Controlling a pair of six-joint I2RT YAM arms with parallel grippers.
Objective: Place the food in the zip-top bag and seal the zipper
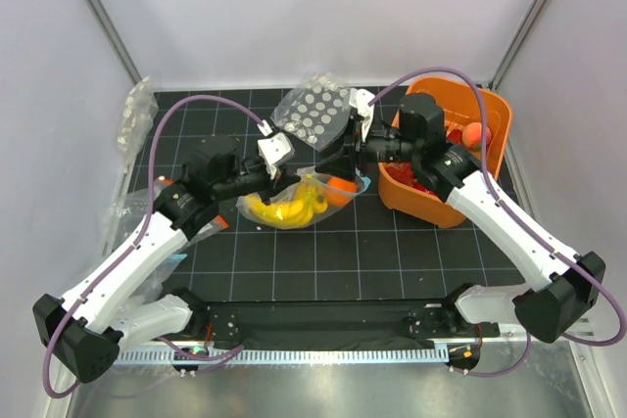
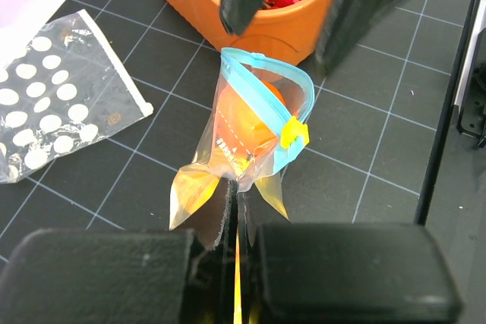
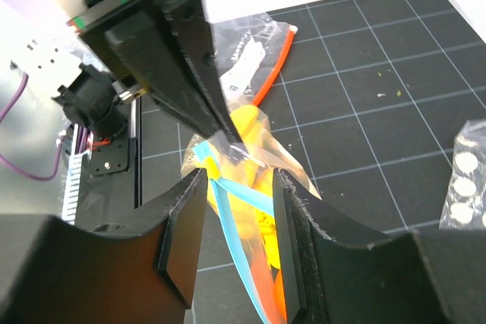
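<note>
A clear zip bag [image 1: 289,205] with a blue zipper [image 2: 258,89] and yellow slider [image 2: 295,131] holds bananas [image 1: 279,209] and an orange [image 1: 341,191]. My left gripper is shut at the bag's upper edge, with clear plastic at its fingertips. My right gripper is open just above the zipper end, nothing seen held between its fingers; in the top view it is over the bag's right part.
An orange bin [image 1: 421,205] of mixed produce stands at the right. A dotted bag [image 1: 309,110] lies at the back, other bags [image 1: 137,222] at the left. The front middle tiles are clear.
</note>
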